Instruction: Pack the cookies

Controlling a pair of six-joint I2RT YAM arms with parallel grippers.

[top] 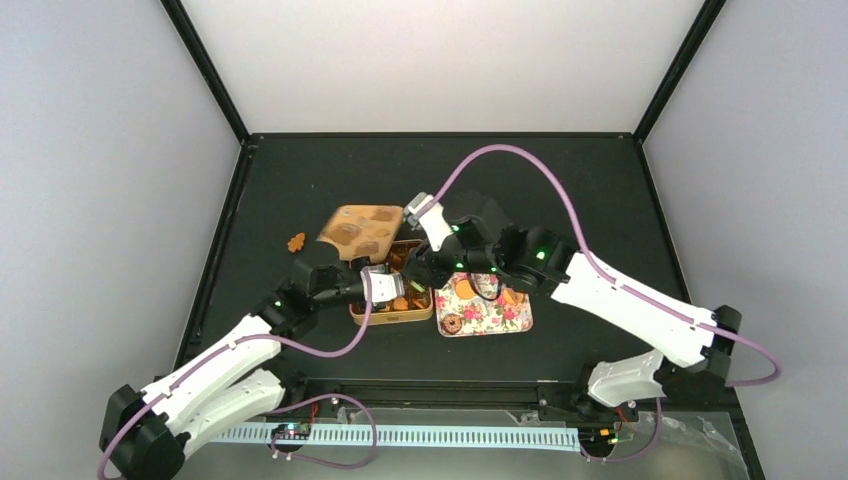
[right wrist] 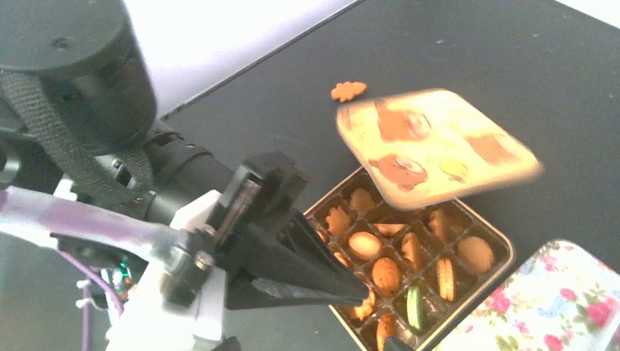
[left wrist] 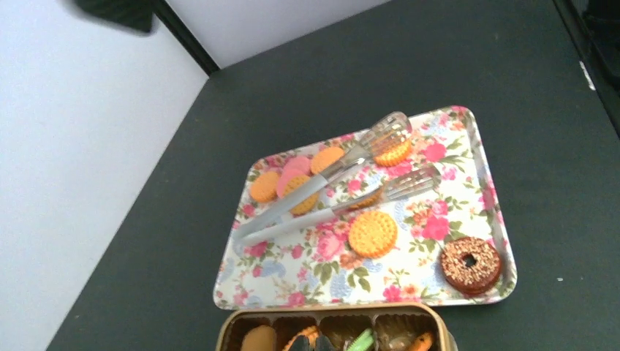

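Note:
The gold cookie box (right wrist: 504,259) has a dark compartmented insert filled with assorted cookies. Tan and blurred, a thin sheet or lid (right wrist: 439,146) with cookie pictures stands tilted over the box's back part; neither gripper's fingers touch it in the right wrist view. My left gripper is shut, nothing visible between its fingers, which reach over the box's near-left cookies. Only the fingertips of my right gripper show at the bottom edge, spread apart with no object between them. From above, the arms hide part of the box.
Right of the box lies a floral tray (left wrist: 274,270) with tongs (left wrist: 292,201), round crackers (left wrist: 373,234), pink rounds (left wrist: 292,172) and a chocolate ring (left wrist: 471,265). A leaf-shaped cookie (top: 296,242) lies alone on the dark table. Behind the tan sheet the table is clear.

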